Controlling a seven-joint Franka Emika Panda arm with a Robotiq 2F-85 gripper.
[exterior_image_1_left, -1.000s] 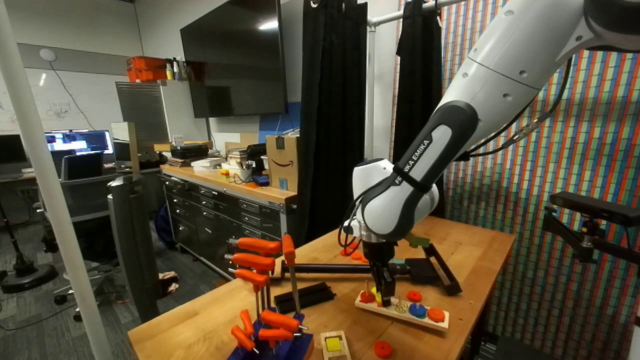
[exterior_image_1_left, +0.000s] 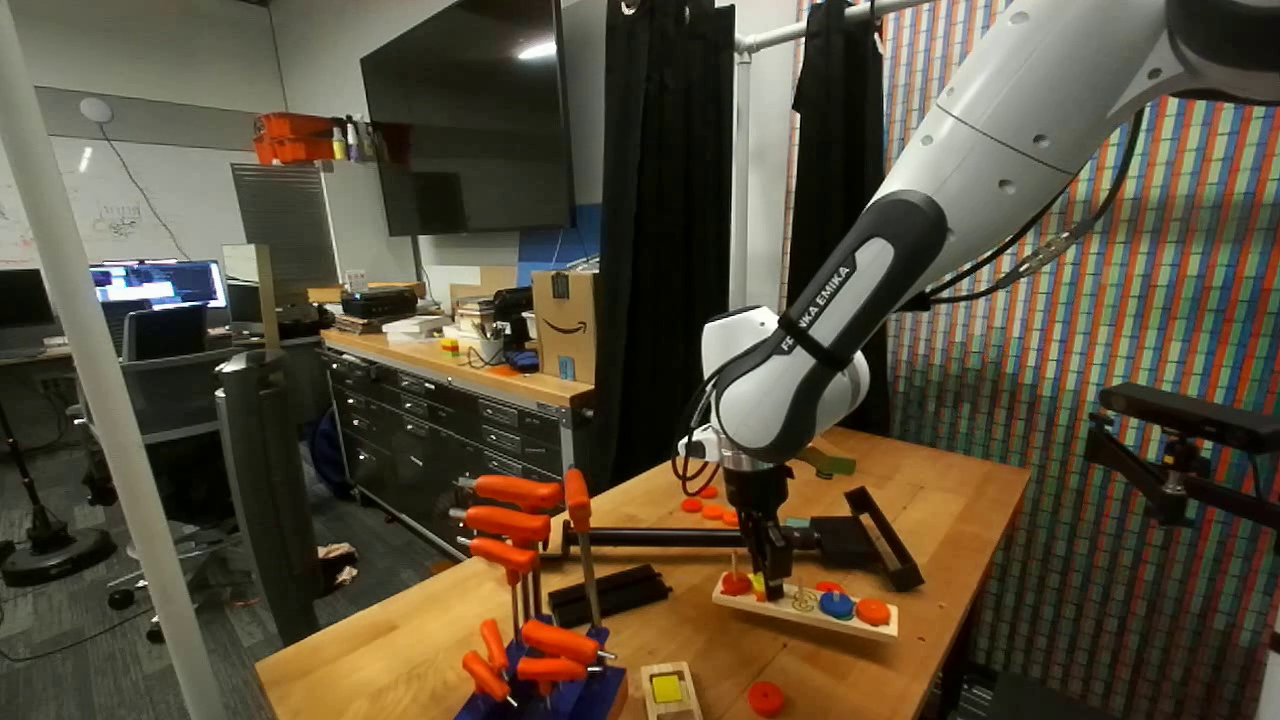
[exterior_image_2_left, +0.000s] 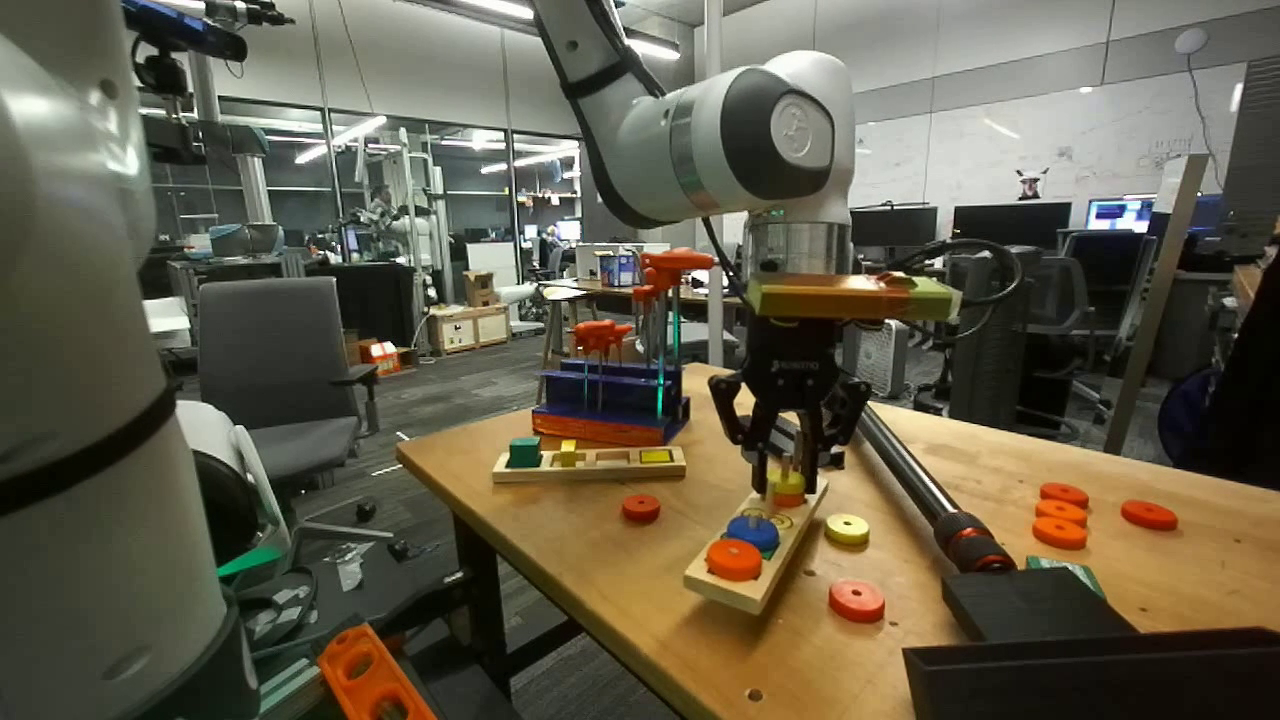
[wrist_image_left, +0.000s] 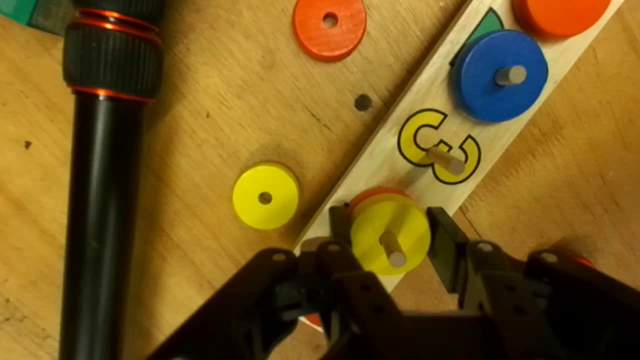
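In the wrist view my gripper is shut on a yellow disc (wrist_image_left: 367, 243), one finger on either side. A peg's tip pokes up through the disc's hole. Just beneath shows the rim of an orange disc (wrist_image_left: 378, 193). Both are over the wooden peg board (wrist_image_left: 432, 195), whose neighbouring peg by the printed 3 is bare. Farther along the board sit a blue disc (wrist_image_left: 501, 90) on its peg and an orange-red disc (wrist_image_left: 561, 12) at the end. Exterior view 2 has the gripper (exterior_image_2_left: 783, 480) pointing straight down at the board's far part.
Loose on the table lie another yellow disc (wrist_image_left: 265, 207), a red disc (wrist_image_left: 330, 45) and several orange discs (exterior_image_2_left: 1060, 510). A black pole (wrist_image_left: 102, 210) runs beside the board. A hex-key stand (exterior_image_2_left: 612, 396) and a shape board (exterior_image_2_left: 588, 474) stand farther off.
My arm has risen slightly and shifted a little to the left in exterior view 1. The peg board has moved, rising slightly with the gripper.
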